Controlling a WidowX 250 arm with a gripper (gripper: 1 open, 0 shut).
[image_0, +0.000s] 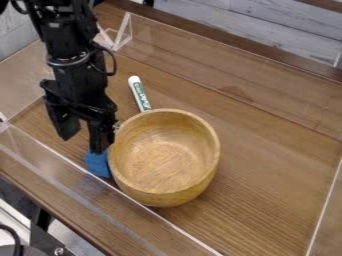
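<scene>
The black gripper hangs at the left, pointing down, with its fingers apart beside a wooden bowl. A blue object lies just below the fingers, against the bowl's left side and partly hidden. I see nothing held between the fingers. A white and green marker lies on the wooden surface behind the bowl.
The wooden table is otherwise clear to the right of the bowl and at the back. Clear walls or edges run along the front left and the right side. A cable shows at the lower left.
</scene>
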